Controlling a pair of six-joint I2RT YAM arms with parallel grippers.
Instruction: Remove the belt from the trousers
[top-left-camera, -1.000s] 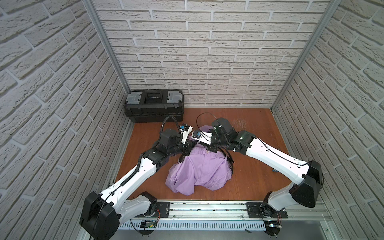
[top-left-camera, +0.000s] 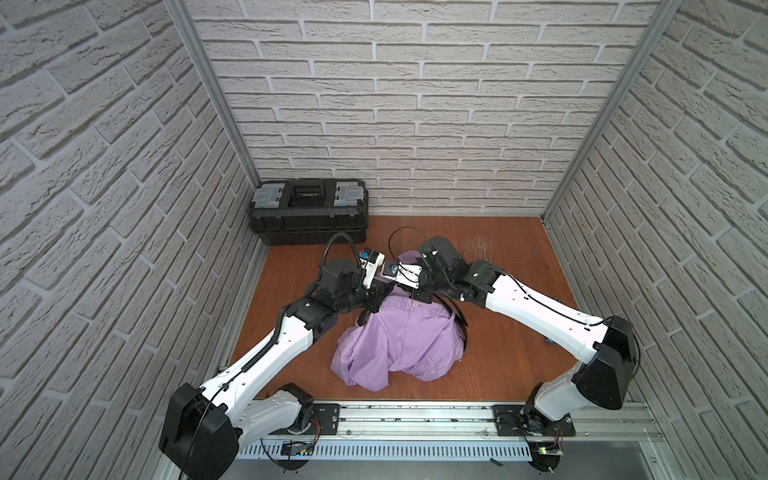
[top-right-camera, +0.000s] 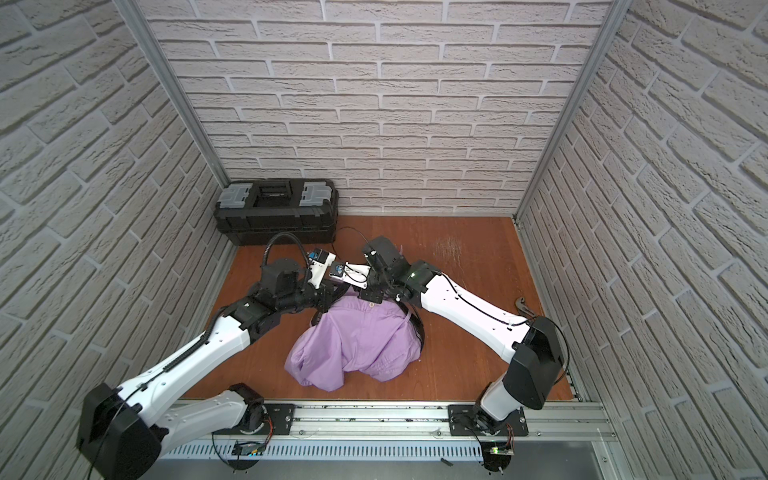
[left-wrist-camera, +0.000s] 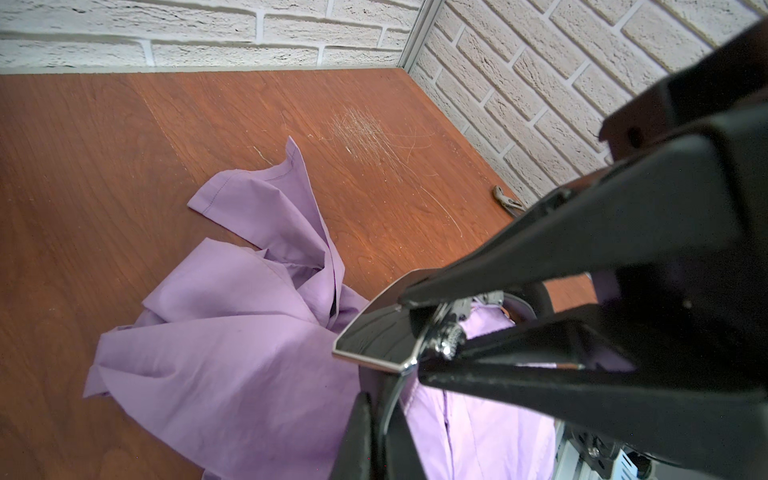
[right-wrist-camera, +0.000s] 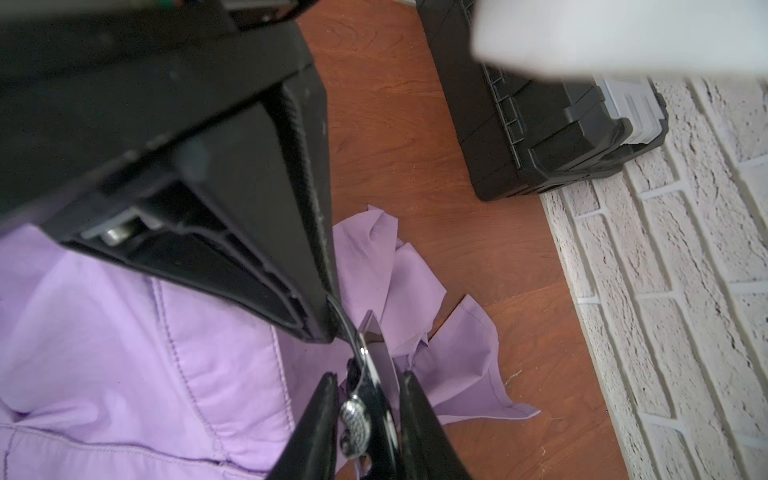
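Lilac trousers (top-left-camera: 396, 344) lie crumpled at the table's centre, a black belt (top-left-camera: 457, 324) showing along their right side. Both grippers meet over the waist. In the left wrist view my left gripper is shut on the belt's strap just below the shiny metal buckle (left-wrist-camera: 372, 336). The black fingers of my right gripper flank the buckle from the other side, part open; whether they grip it is unclear. In the top views both fingertips are mostly hidden by the wrists.
A black toolbox (top-left-camera: 308, 216) stands at the back left. The table (top-left-camera: 520, 248) is bare at the back right, but a small grey metal object lies at the right edge. Brick walls close in the back and both sides.
The left arm and trousers look unchanged.
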